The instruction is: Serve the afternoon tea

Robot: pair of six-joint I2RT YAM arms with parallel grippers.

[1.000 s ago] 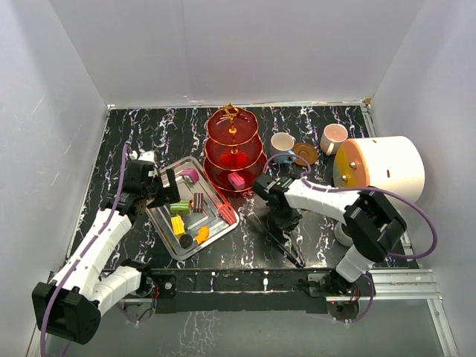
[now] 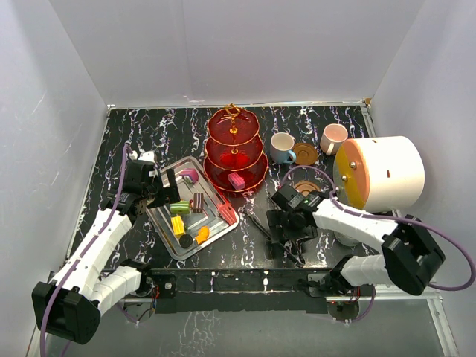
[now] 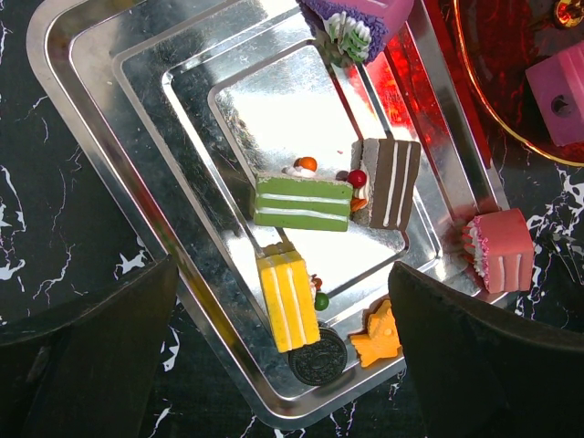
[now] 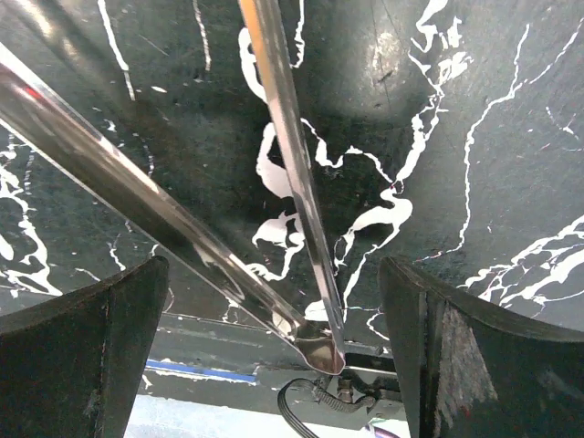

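Metal tongs [image 4: 182, 214] lie on the marble table near its front edge, their joined end toward the edge. Over them hovers my right gripper, open, the tongs' two arms passing between its fingers and apart from them as far as I can tell. My left gripper is open above the metal tray [image 2: 216, 242]. On the tray are a green cake slice [image 3: 303, 203], a brown slice [image 3: 392, 182], a yellow slice [image 3: 288, 299], a black cookie [image 3: 319, 358], an orange biscuit [image 3: 379, 333] and a purple-pink cake [image 2: 191, 175]. A pink piece [image 2: 236, 181] sits on the bottom tier of the red stand [image 2: 234, 160].
A blue-and-white mug [image 2: 282, 147] and a pink mug [image 2: 334, 138] stand at the back right, with brown coasters [image 2: 305, 154] nearby. A cream-and-orange cylindrical container [image 2: 387, 172] stands close to the right arm. A red slice rests at the tray's right side.
My right gripper has moved right and toward the front edge, now over the tongs' front part. The left arm and the tray's contents have stayed still.
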